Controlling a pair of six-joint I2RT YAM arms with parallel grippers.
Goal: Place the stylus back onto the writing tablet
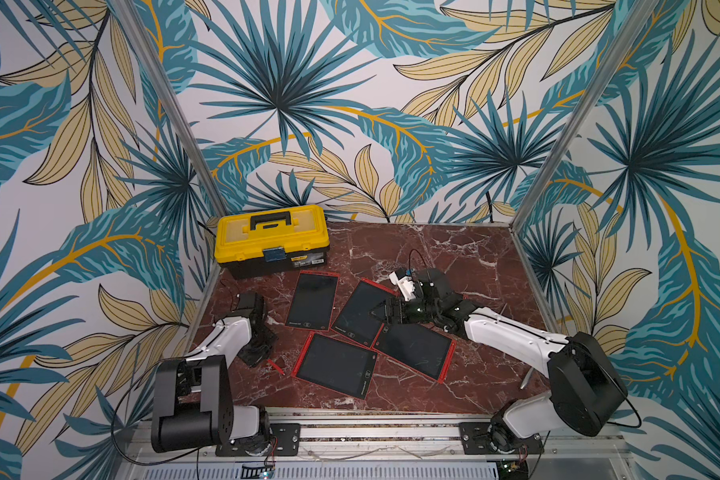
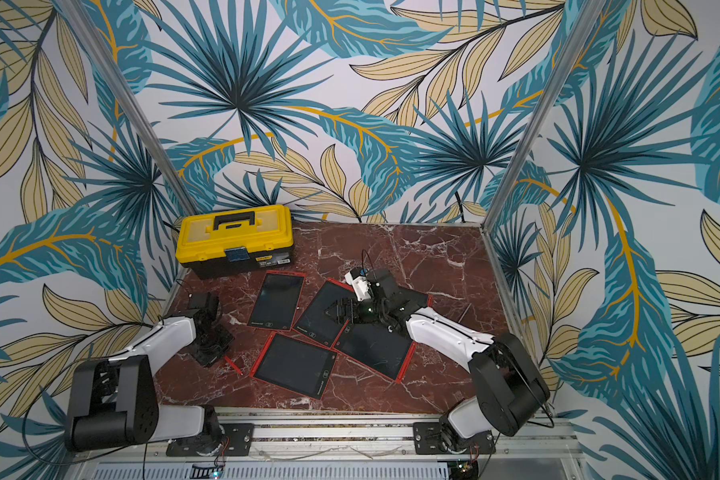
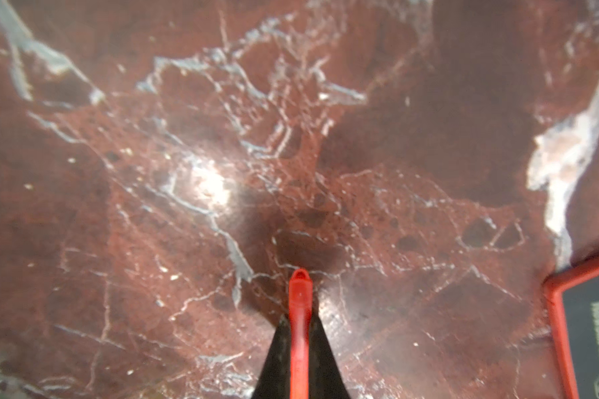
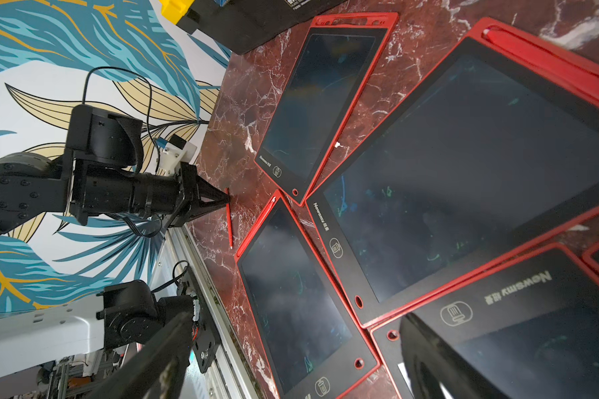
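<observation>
My left gripper is shut on the red stylus (image 3: pixel 300 292), whose rounded end sticks out past the black fingers. In the right wrist view the stylus (image 4: pixel 229 229) hangs across the fingertips just left of the tablets. Several red-framed tablets lie grouped on the table: one at the back left (image 1: pixel 312 300), one at the back middle (image 1: pixel 360 312), one at the front left (image 1: pixel 336 364) and one at the front right (image 1: pixel 416 352). The back left one's top slot (image 4: pixel 352 20) looks empty. My right gripper stands open above the tablets, nothing between its fingers.
A yellow and black toolbox (image 1: pixel 272 240) stands at the back left. Bare marble table (image 1: pixel 456 256) stretches behind and right of the tablets. A bare strip of table separates my left gripper from the tablets.
</observation>
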